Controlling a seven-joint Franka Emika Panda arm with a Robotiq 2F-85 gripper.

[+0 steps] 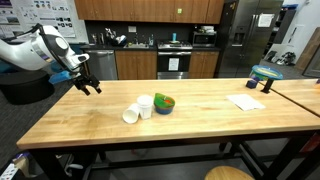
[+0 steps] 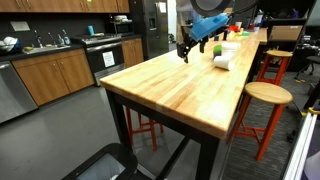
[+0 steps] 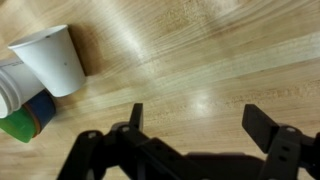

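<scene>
My gripper is open, its dark fingers wide apart with only bare wood between them in the wrist view. In exterior view 1 the gripper (image 1: 93, 86) hangs over the left end of the wooden table. A white cup (image 1: 131, 114) appears to lie on its side to the right of it. Another white cup (image 1: 146, 105) stands just behind that one. Next to them sits a blue bowl (image 1: 163, 109) with green and red things in it. The wrist view shows two white cups (image 3: 51, 61) at the upper left, well clear of my fingers.
A white sheet (image 1: 246, 102) lies flat on the right half of the table, and a blue-rimmed container (image 1: 265, 77) stands behind it at the far right. Bare wood (image 1: 205, 110) stretches between the bowl and the sheet. Stools (image 2: 266, 95) stand along the table's side.
</scene>
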